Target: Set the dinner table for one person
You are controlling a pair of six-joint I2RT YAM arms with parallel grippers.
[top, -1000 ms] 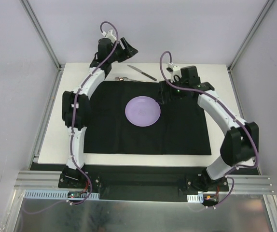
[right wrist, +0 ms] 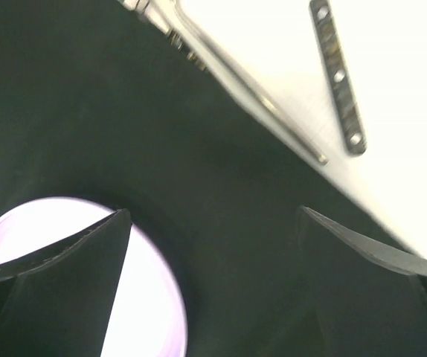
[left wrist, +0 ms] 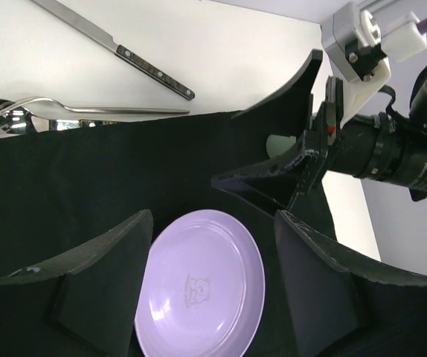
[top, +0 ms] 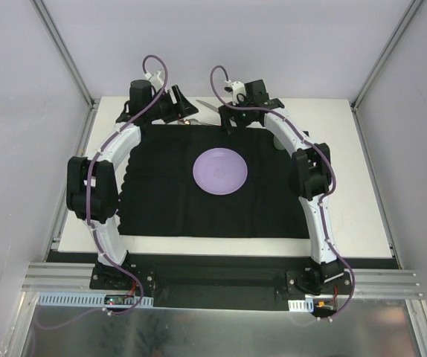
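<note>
A lilac plate (top: 220, 171) lies on the black cloth (top: 154, 197). On the white strip behind the cloth is a knife (left wrist: 154, 72) with a black riveted handle. A fork (left wrist: 117, 111) and a spoon (left wrist: 20, 121) lie along the cloth's back edge. My left gripper (top: 183, 113) is open above the cutlery, nothing between its fingers. Close to the fork and knife handles, my right gripper (top: 228, 122) also stands open and empty; in the top view it covers part of them. Partly hidden by the right arm is a pale green cup (left wrist: 277, 145).
Both arms reach in from the sides, with their grippers near each other at the back. The cloth's front half is clear. White table (top: 355, 201) shows free on the right.
My right gripper has moved left and toward the back, uncovering the cup and hiding part of the cutlery. The left gripper has come left and forward. The plate has stayed put.
</note>
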